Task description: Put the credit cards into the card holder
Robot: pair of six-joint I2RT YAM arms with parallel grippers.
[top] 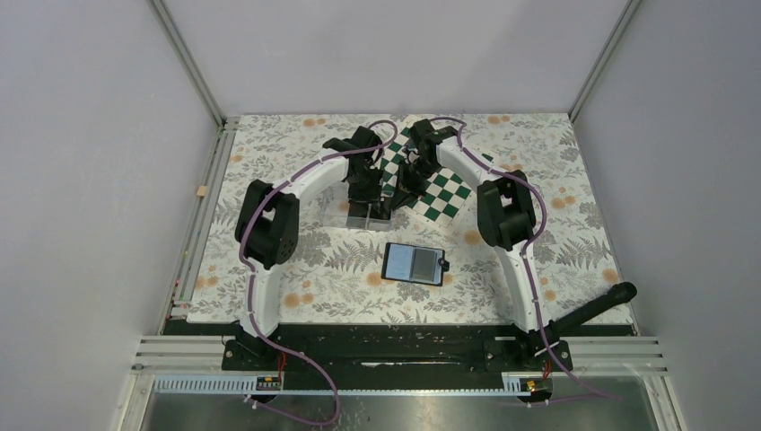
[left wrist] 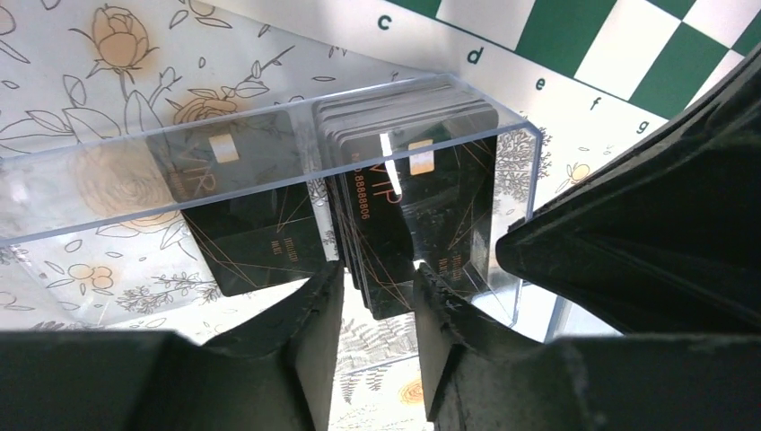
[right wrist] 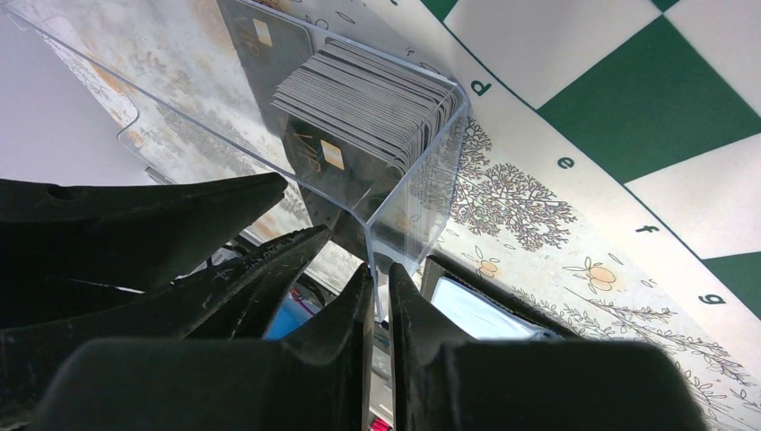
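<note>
Black cards stand stacked in the right part of a clear box (left wrist: pixel 81 220), the front card (left wrist: pixel 467 193) showing gold lettering. Another black card (left wrist: pixel 256 238) sits in the compartment to its left. Directly over the stack's near edge, my left gripper is part open, with no card visibly held. My right gripper is shut on the box's clear wall at its right corner. On the table in front of the box lies a flat black-edged case (top: pixel 414 264), apparently the card holder, open to a pale panel and a grey panel.
Behind and right of the box lies a green and white chequered board (top: pixel 440 196), partly under the right arm. A black cylinder (top: pixel 592 305) rests at the front right corner. The front left of the tablecloth (top: pixel 332 287) is clear.
</note>
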